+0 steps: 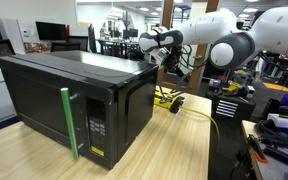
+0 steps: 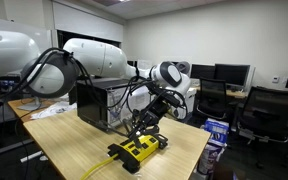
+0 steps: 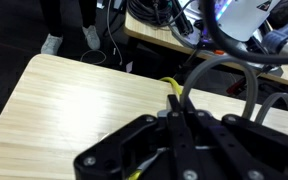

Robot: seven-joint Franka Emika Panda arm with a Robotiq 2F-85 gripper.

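A yellow-and-black item [image 2: 147,149], which looks like a power strip or a cable reel, lies on the wooden table. A yellow cable [image 2: 102,164] runs from it towards the near edge. My gripper [image 2: 140,134] is low over this item, pointing down, its dark parts blending with the black parts there. Whether the fingers hold any of it is too small to tell. In the wrist view the black gripper body [image 3: 164,160] fills the bottom; its fingertips are hidden, and only a bit of yellow [image 3: 171,84] shows beyond.
A large black microwave [image 1: 79,105] stands on the table, with a green strip [image 1: 69,122] upright by its front. Bare tabletop [image 3: 59,110] spreads beside the gripper. Cable loops [image 3: 221,62] hang around the wrist. Office chairs [image 2: 264,115] stand beyond the table.
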